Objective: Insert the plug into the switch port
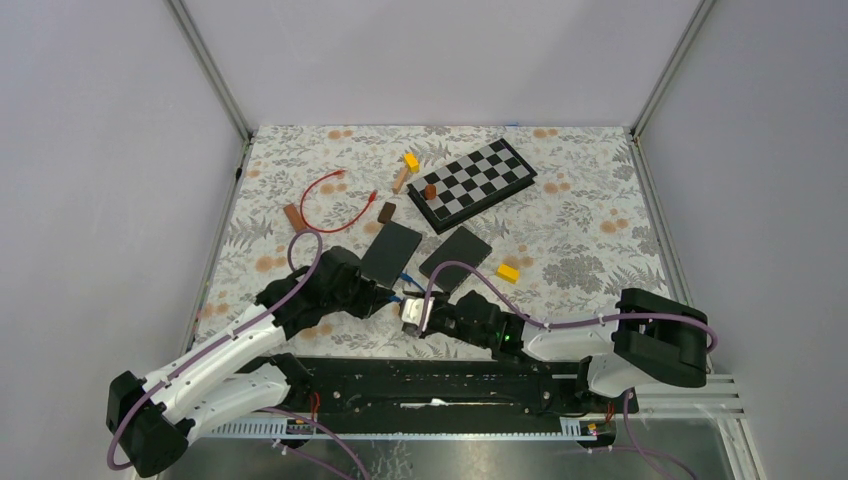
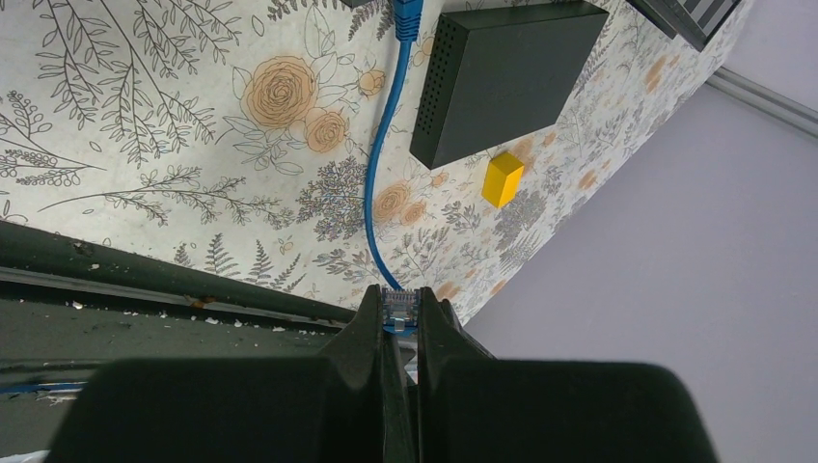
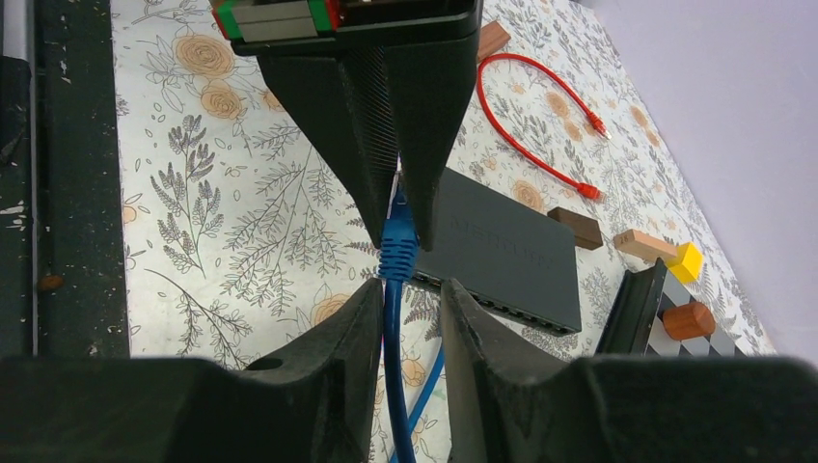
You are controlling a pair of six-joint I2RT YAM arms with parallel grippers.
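The blue plug (image 3: 398, 241) is clamped between the fingertips of my left gripper, its clear connector (image 2: 400, 309) facing the wrist camera. From its boot the blue cable (image 3: 394, 338) runs between the parted fingers of my right gripper, nearer one finger, with a gap to the other. The cable's other end, a blue plug (image 2: 408, 21), lies at the edge of the left dark switch box (image 1: 391, 253). A second dark box (image 1: 456, 258) lies to its right. Both grippers are close together in front of the boxes.
A chessboard (image 1: 473, 184), a red cable (image 1: 308, 205), yellow blocks (image 1: 508, 273) and brown blocks (image 1: 387, 212) lie farther back. A dark rail (image 1: 430, 385) borders the front. The right side of the patterned table is free.
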